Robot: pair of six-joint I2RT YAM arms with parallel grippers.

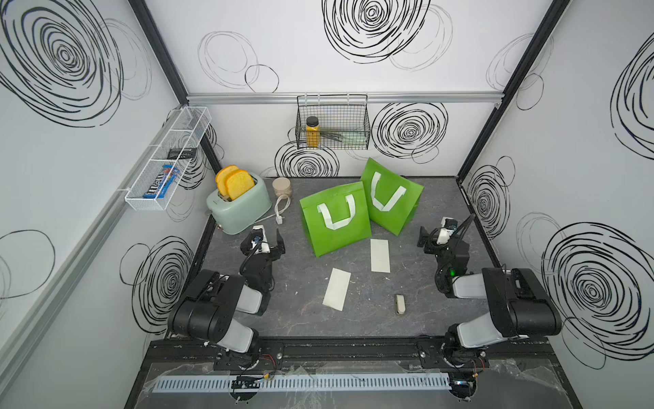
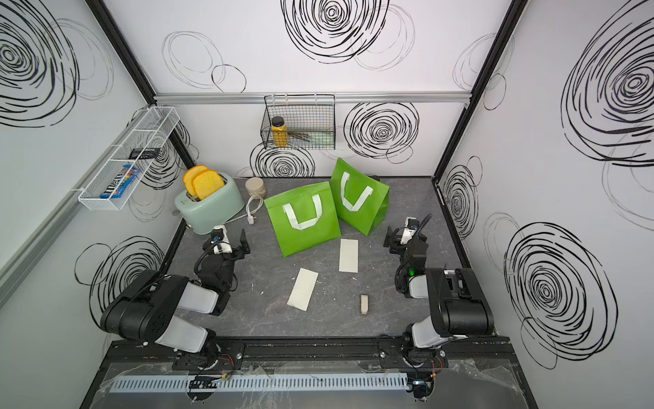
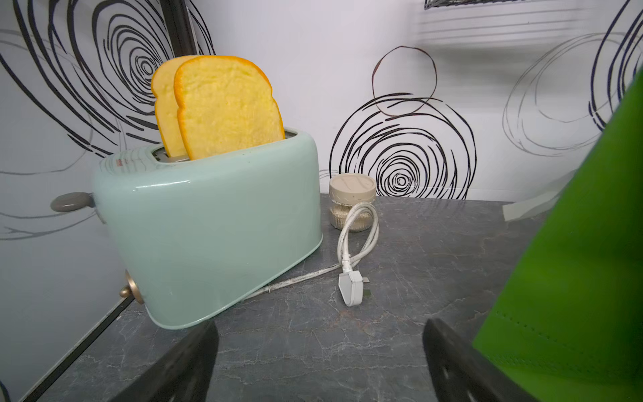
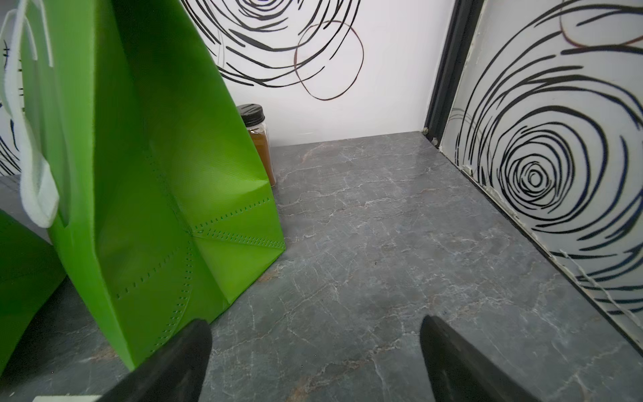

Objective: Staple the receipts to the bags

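Two green bags with white handles stand upright side by side at the back of the table: a left bag [image 1: 333, 228] and a right bag [image 1: 391, 201]. Flat on the table in front of them are two pale receipts, one at the left [image 1: 336, 289] and one closer to the right bag [image 1: 380, 255]. A small cream stapler [image 1: 400, 304] rests near the front edge, right of the receipts. My left gripper is open and empty, between the toaster and the left bag. Right of the right bag, my right gripper is also open over bare table.
A mint toaster [image 1: 239, 206] with bread slices occupies the back left, its plug [image 3: 351, 286] lying near a beige jar [image 3: 352, 201]. A dark-capped jar [image 4: 258, 137] stands behind the right bag. Wire baskets [image 1: 333, 122] hang on the walls. The front middle is mostly clear.
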